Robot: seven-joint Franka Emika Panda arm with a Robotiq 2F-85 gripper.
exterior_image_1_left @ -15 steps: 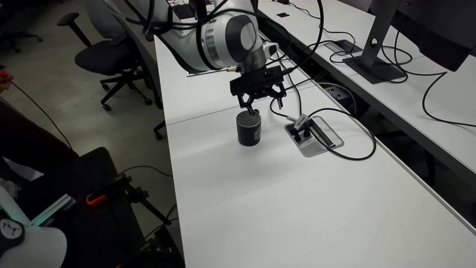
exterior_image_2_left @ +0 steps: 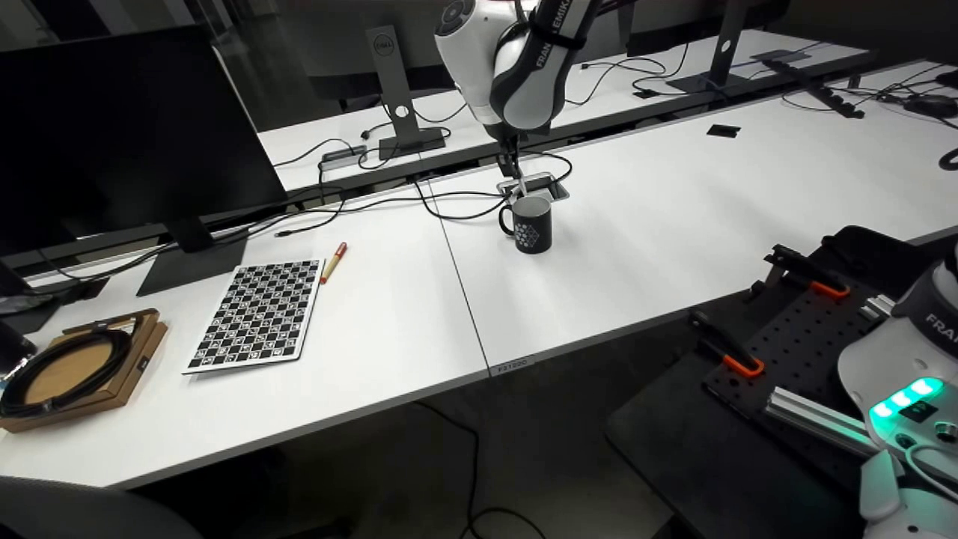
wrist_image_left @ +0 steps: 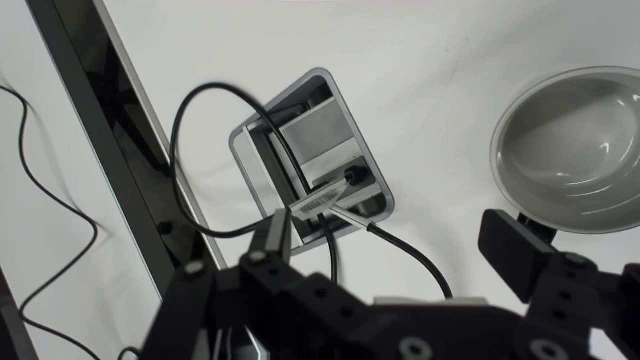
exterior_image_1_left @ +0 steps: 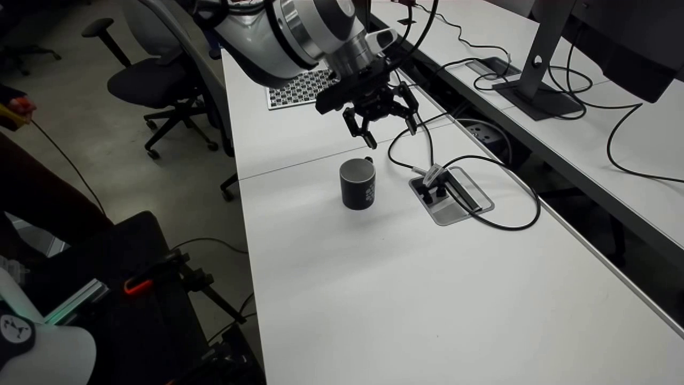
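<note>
A dark mug (exterior_image_1_left: 357, 192) with a grey inside and a pale print stands upright on the white table. Its handle shows on the left side in exterior view 2, where the mug (exterior_image_2_left: 531, 226) appears whole. From above, the wrist view catches the open mouth of the mug (wrist_image_left: 570, 150) at the right edge. My gripper (exterior_image_1_left: 389, 136) is open with its fingers spread, above and behind the mug in exterior view 1, apart from it. Nothing is between the fingertips. One dark finger (wrist_image_left: 510, 252) appears just below the mug's rim in the wrist view.
A cable box (wrist_image_left: 324, 138) sunk in the table holds plugs and a looping black cable (exterior_image_1_left: 513, 228). A checkered board (exterior_image_2_left: 256, 314) and a red pen (exterior_image_2_left: 333, 262) lie on the left part of the table. The table's front stretch (exterior_image_1_left: 417, 308) is bare.
My gripper has risen and tilted, moving away from the mug's rim toward the back. The mug stands in the same spot.
</note>
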